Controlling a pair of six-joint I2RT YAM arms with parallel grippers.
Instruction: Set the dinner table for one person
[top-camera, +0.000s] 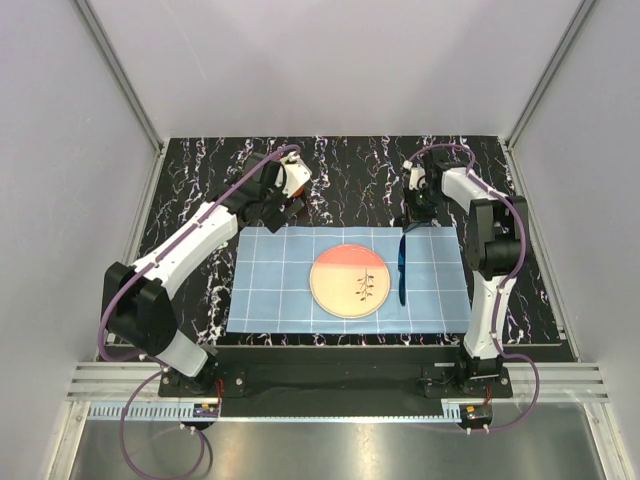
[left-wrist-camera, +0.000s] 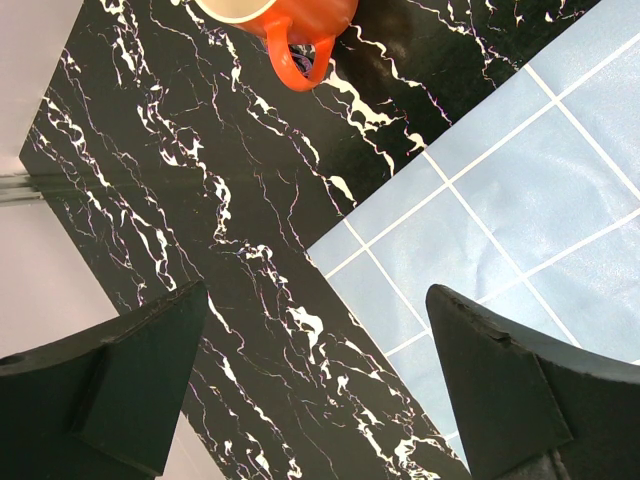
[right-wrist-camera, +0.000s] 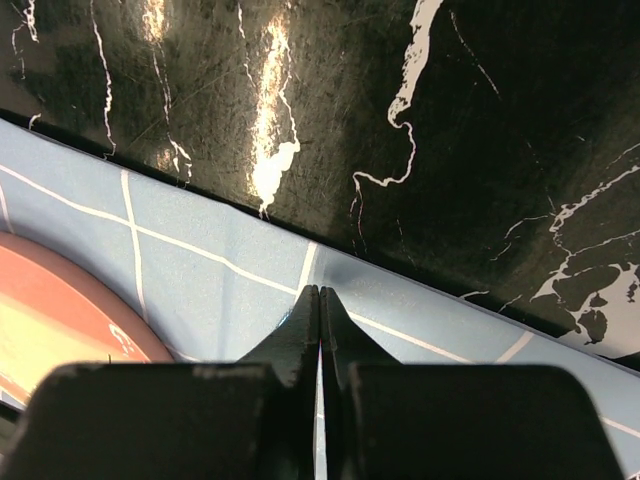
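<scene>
A round plate (top-camera: 349, 281), cream with a coral band and a dark sprig, lies on the blue checked placemat (top-camera: 268, 300). Right of it lies a dark blue knife (top-camera: 402, 272), lengthwise on the cloth. My right gripper (top-camera: 406, 226) is at the knife's far end, near the placemat's back edge. In the right wrist view its fingers (right-wrist-camera: 300, 345) are pressed together, and I see nothing held; they hide most of what is beneath. My left gripper stands open and empty over the placemat's back left corner. Beyond it is an orange mug (left-wrist-camera: 310, 15), its handle towards the gripper.
The black marbled table (top-camera: 350, 180) is bare at the back middle, between the two arms. The left forearm spans the table's left side and the right forearm its right side. Pale walls enclose the table at the sides and back.
</scene>
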